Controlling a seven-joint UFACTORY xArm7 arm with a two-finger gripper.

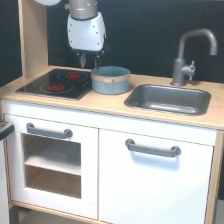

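The gripper (pixel 84 58) hangs at the top left of the camera view, above the black hob (pixel 55 82). Its white arm comes down from the top edge, and its dark fingers are small, so their state is hard to make out. A blue-grey pot (pixel 110 81) sits on the wooden counter at the hob's right side, to the right of and below the gripper.
A steel sink (pixel 170 99) with a grey tap (pixel 181 65) occupies the right of the counter (pixel 120 113). Below are two white doors (pixel 165 185) with dark handles. A wooden side panel (pixel 34 40) stands at the left.
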